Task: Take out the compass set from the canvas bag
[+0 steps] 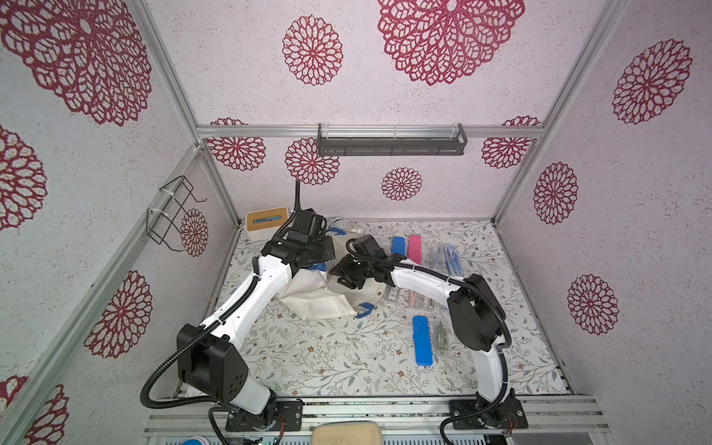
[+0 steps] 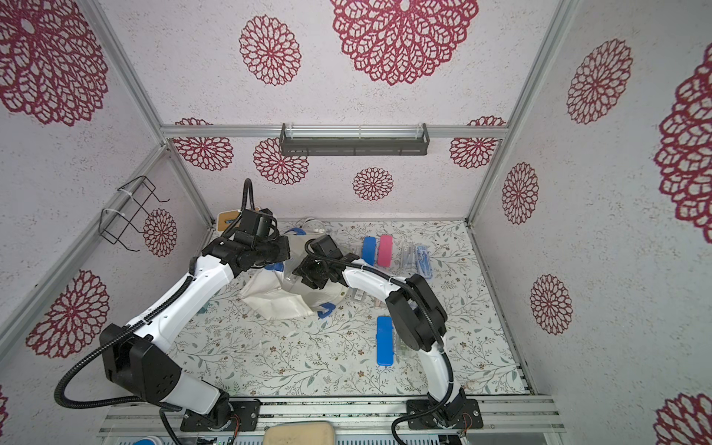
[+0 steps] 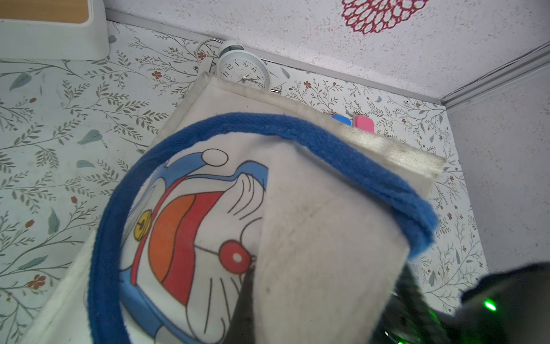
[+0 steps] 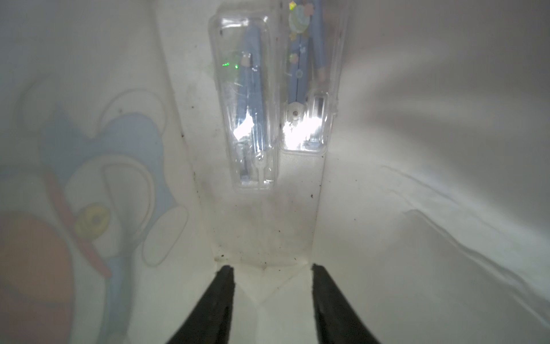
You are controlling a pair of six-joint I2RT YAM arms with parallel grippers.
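The white canvas bag (image 1: pixel 315 300) with blue straps lies at the middle-left of the table. In the left wrist view, its canvas flap (image 3: pixel 326 240) with a blue strap rises into my left gripper (image 1: pixel 315 256), which is shut on it. My right gripper is inside the bag, fingers part open with nothing between them. Beyond the fingertips, two clear-cased compass sets (image 4: pixel 246 103) lie side by side on the bag's floor.
Blue (image 2: pixel 384 341) and pink (image 2: pixel 385 248) cases and clear packets lie right of the bag. A white clock (image 3: pixel 243 71) stands behind it. A white tissue box with a wooden lid (image 1: pixel 267 230) sits at back left. The front left is clear.
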